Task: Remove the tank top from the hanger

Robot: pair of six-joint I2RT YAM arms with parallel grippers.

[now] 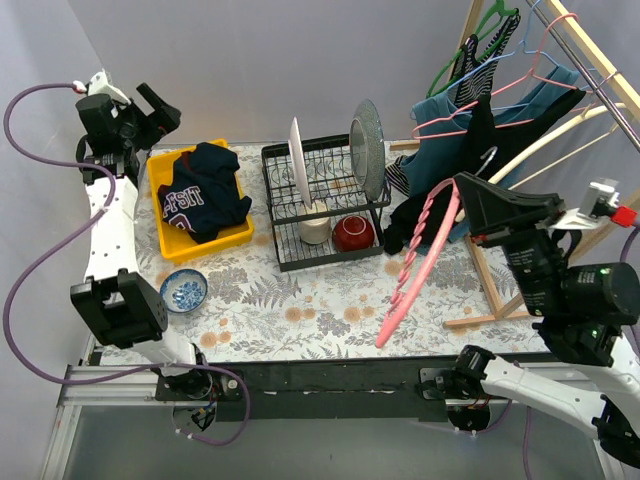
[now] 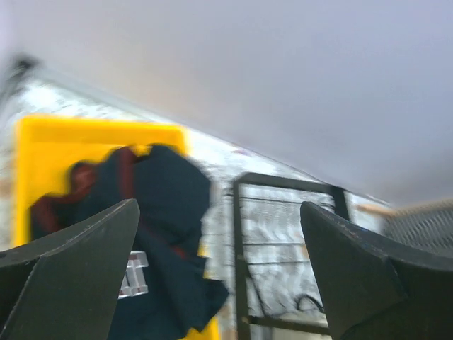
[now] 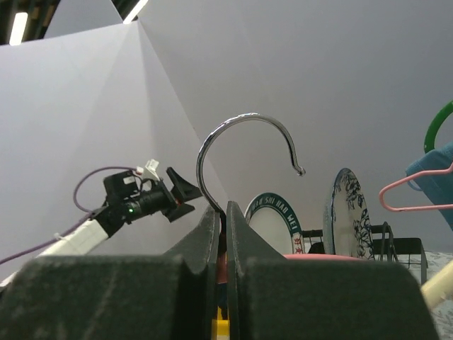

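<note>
My right gripper (image 1: 468, 205) is shut on a pink hanger (image 1: 400, 308) that hangs with nothing on it over the table's front right; its metal hook (image 3: 244, 117) stands above the fingers in the right wrist view. My left gripper (image 1: 150, 112) is raised at the upper left, open and empty. Below it, a navy tank top lies in a yellow bin (image 1: 177, 246). Garments on hangers fill the rack (image 1: 592, 60) at the right: a striped top (image 1: 490, 45), teal and black items (image 1: 480, 135).
A black dish rack (image 1: 300, 262) with plates, a cup and a red bowl (image 1: 353, 233) stands at the centre. A blue bowl (image 1: 184, 292) is at the front left. The front middle table is clear.
</note>
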